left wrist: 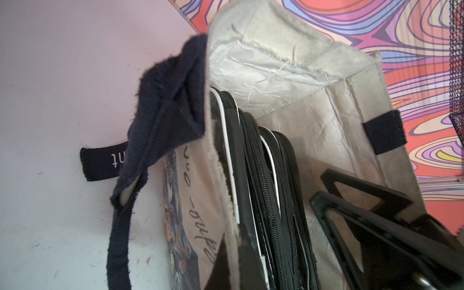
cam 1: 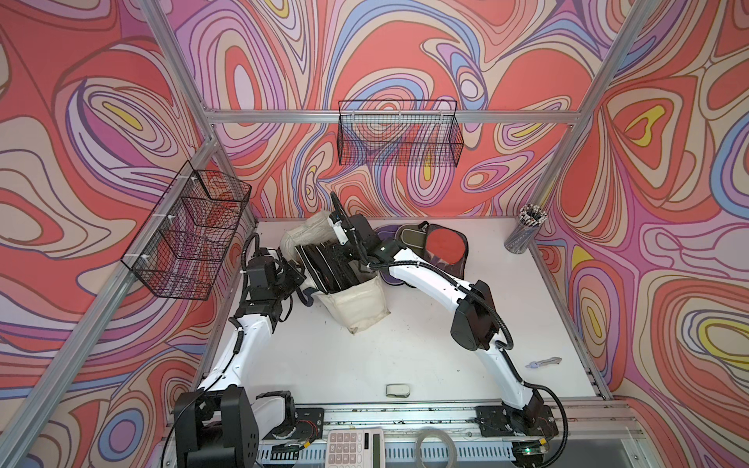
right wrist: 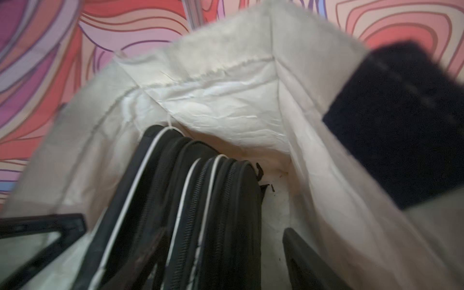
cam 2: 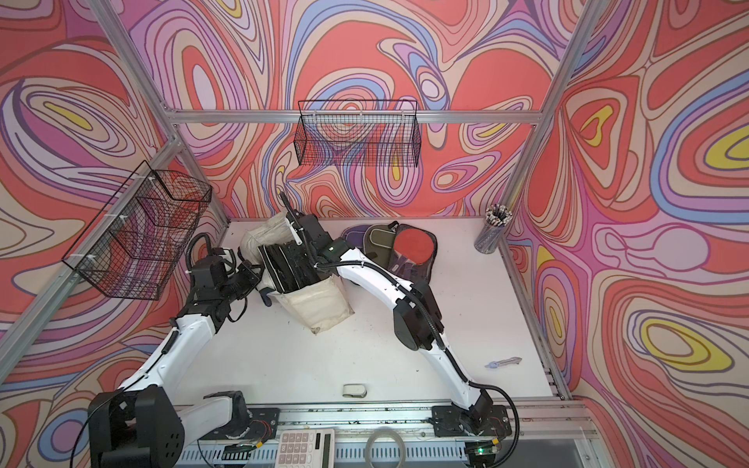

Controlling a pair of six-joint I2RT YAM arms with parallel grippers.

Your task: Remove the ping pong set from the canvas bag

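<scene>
The cream canvas bag (cam 1: pixel 355 308) stands open-topped at the table's back left. Inside lean several black zippered cases (right wrist: pixel 203 212) with white piping, packed side by side. At the bag's left edge, my left gripper (cam 1: pixel 299 274) is shut on the rim; in the left wrist view its dark fingers (left wrist: pixel 251 261) pinch the canvas. My right gripper reaches down into the opening, fingers apart. One fingertip hovers over the cases, the other beside the outermost case, near the bag wall. No firm grip on a case shows.
Right of the bag lie a purple case (cam 1: pixel 391 274), an olive case (cam 1: pixel 411 236) and a black-and-red case (cam 1: pixel 445 246). A pen holder (cam 1: pixel 526 230) stands at the back right, a small knife (cam 1: pixel 544 362) nearer the front. The front middle table is mostly clear.
</scene>
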